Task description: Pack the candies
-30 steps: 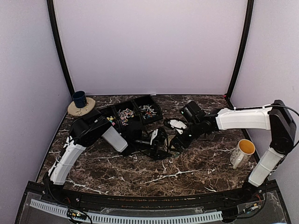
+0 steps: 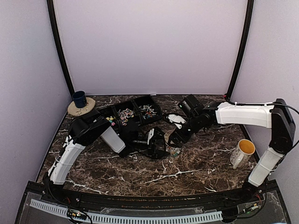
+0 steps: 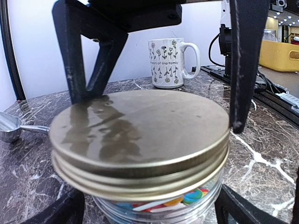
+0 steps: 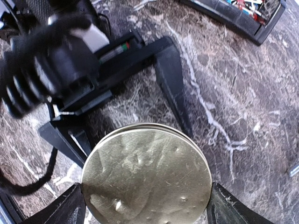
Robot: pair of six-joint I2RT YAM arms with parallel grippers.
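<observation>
A clear jar (image 3: 187, 212) with a gold lid (image 4: 147, 177) on top stands between my two grippers. Colourful candies (image 3: 196, 196) show through its glass. In the left wrist view the lid looks slightly tilted; whether it is seated all round, I cannot tell. My left gripper is open, its fingers (image 3: 70, 210) on either side of the jar below the lid. From above, my right gripper has its open fingers (image 4: 229, 210) straddling the lid. Touch between pads and jar cannot be made out.
Behind the arms lies a black compartment tray (image 2: 154, 120) holding loose candies. A blue cup (image 2: 79, 99) sits on a round coaster (image 2: 74, 110) at the back left. The flowered mug (image 2: 243, 154) is at the right. A metal scoop (image 3: 10, 128) lies beyond the jar; the front table is clear.
My right gripper has shifted slightly back, with more of the jar showing beneath it in the top view. The left gripper has edged a little left. Tray and mug are unmoved.
</observation>
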